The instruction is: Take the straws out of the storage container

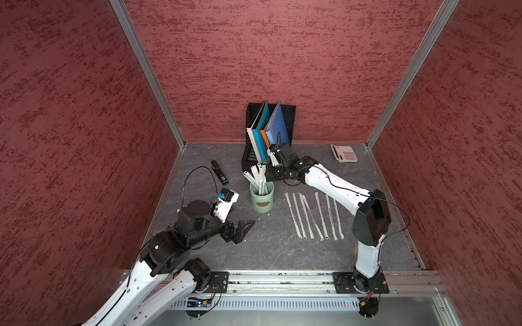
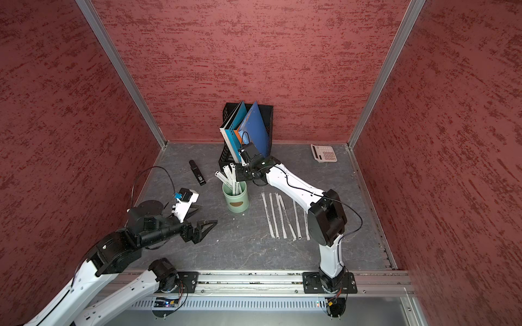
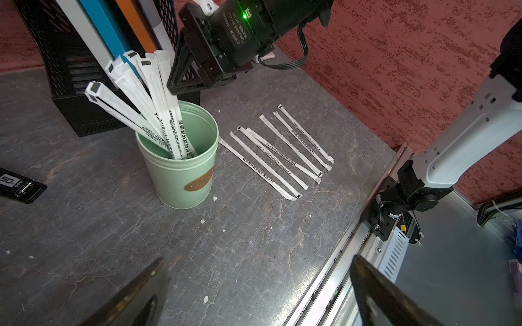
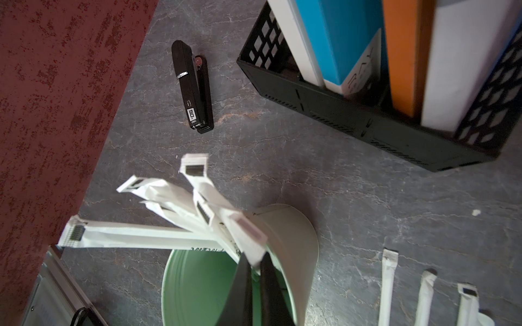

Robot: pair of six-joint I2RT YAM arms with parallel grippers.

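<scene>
Paper-wrapped straws (image 3: 130, 97) stand fanned in the mint-green storage container (image 3: 179, 179). My right gripper is at their upper ends, its fingers closed together against a straw's end (image 4: 244, 233); whether a straw is held between them is hard to tell. Several loose straws (image 1: 304, 217) lie side by side on the grey table to the container's right. My left gripper (image 1: 242, 228) stands open at the front left of the container, empty, its blurred fingers wide apart in the left wrist view.
A black rack (image 4: 348, 130) of folders stands directly behind the container. A black stapler (image 4: 193, 87) lies to its left, a calculator (image 1: 343, 153) at the back right. The front middle of the table is clear.
</scene>
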